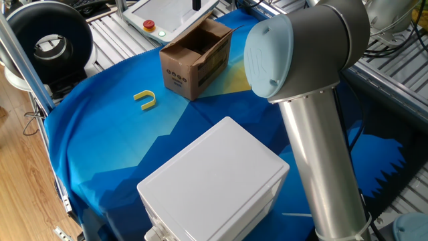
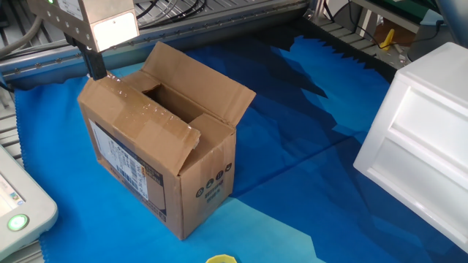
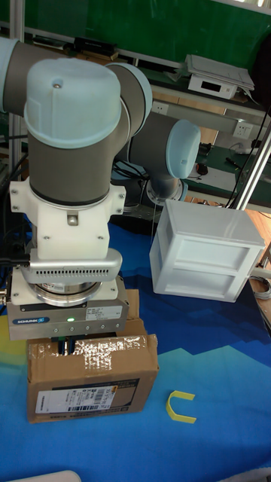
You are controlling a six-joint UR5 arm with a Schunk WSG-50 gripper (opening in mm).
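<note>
The brown cardboard box (image 2: pixel 139 157) stands on the blue cloth with its top flaps raised and a dark opening between them. My gripper (image 2: pixel 95 64) is above the box's edge at the upper left of exterior view 2, a black finger reaching down close to a flap. In exterior view 3 its silver body hangs over the box (image 3: pixel 88 385), and the fingertips are partly hidden behind the flap. Whether the fingers are apart does not show clearly. A yellow U-shaped piece (image 1: pixel 154 100) lies on the cloth beside the box. The white drawer unit (image 1: pixel 214 181) stands nearer the front.
A teach pendant with a red stop button (image 1: pixel 148 25) lies behind the box. The arm's metal link (image 1: pixel 321 161) fills the right side. A black ring-shaped object (image 1: pixel 50 43) sits at the far left. Cloth around the yellow piece is clear.
</note>
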